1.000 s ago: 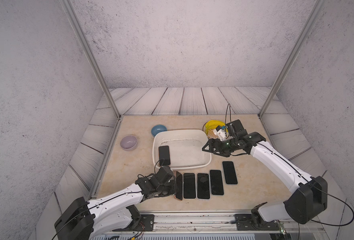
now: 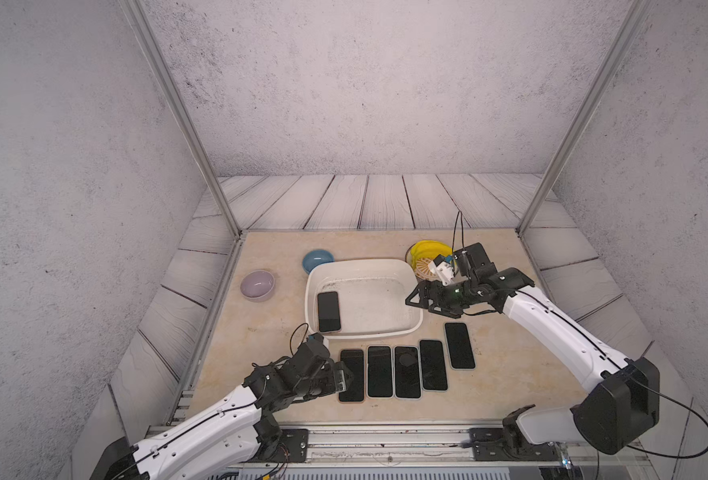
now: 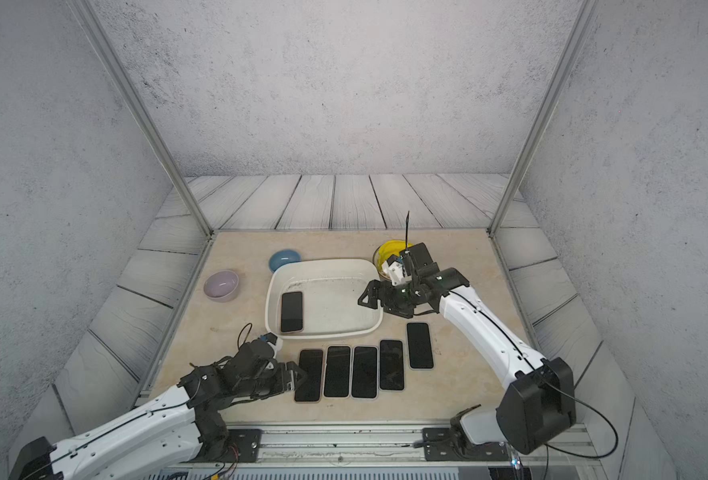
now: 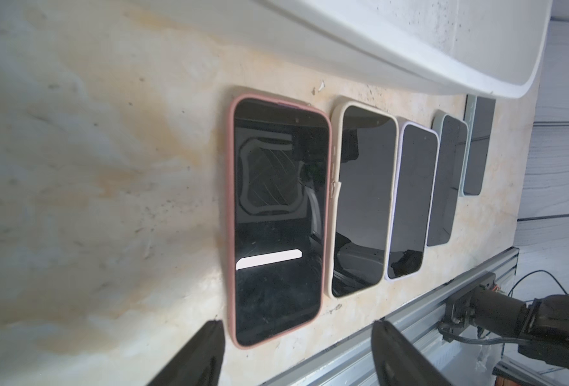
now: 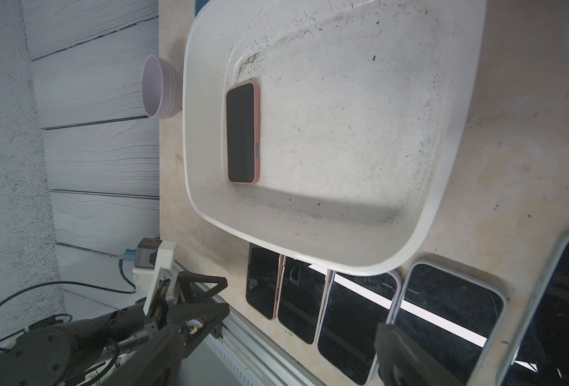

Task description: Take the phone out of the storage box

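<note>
One pink-cased phone [image 5: 239,132] lies in the left side of the white storage box [image 5: 458,115]. Five phones lie in a row on the table in front of the box; the leftmost, pink-cased [image 4: 278,225], lies flat just ahead of my left gripper, whose fingers stand apart with nothing between them. My right gripper hangs over the box's right front side, fingers apart and empty, as the right wrist view shows.
A purple bowl [image 2: 257,284] and a blue bowl [image 2: 317,258] stand at back left, and a round basket of yellow bananas [image 2: 431,246] behind my right arm. The table's right side is clear. An aluminium rail [image 2: 390,428] runs along the front edge.
My left gripper has drawn back toward lower left, and the leftmost front phone has gone from tilted to lying flat. The right arm has moved very slightly toward the front.
</note>
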